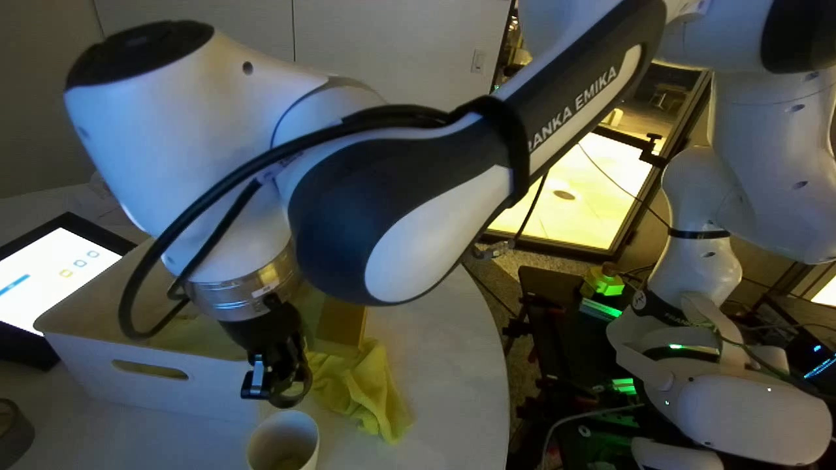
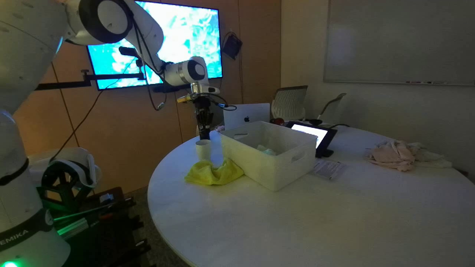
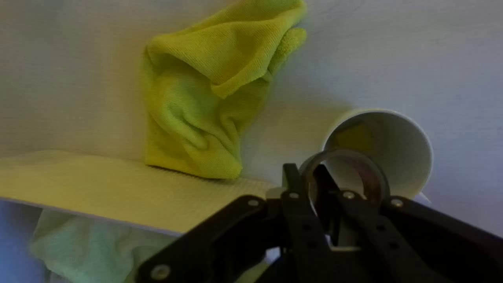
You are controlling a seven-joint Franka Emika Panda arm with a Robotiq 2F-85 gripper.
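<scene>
My gripper is shut on the wall of a ring (image 3: 375, 172), which looks like a tape roll, with one finger outside it and one inside. Below the ring stands a white cup (image 3: 410, 146), upright; from above, the ring overlaps the cup's near rim. A yellowish patch shows inside the cup, and I cannot tell what it is. Exterior view 1 has the gripper (image 1: 274, 380) and ring just above the cup (image 1: 270, 438). In exterior view 2 the gripper (image 2: 204, 133) is over or behind the cup (image 2: 203, 151), its fingertips hard to make out.
A yellow cloth (image 1: 368, 391) lies crumpled beside the cup. The white bin (image 2: 280, 171), with pale cloth in it, stands close by. Beyond the bin are a lit tablet (image 2: 311, 131) and a pinkish cloth (image 2: 392, 155). The front of the table (image 2: 311, 222) is clear.
</scene>
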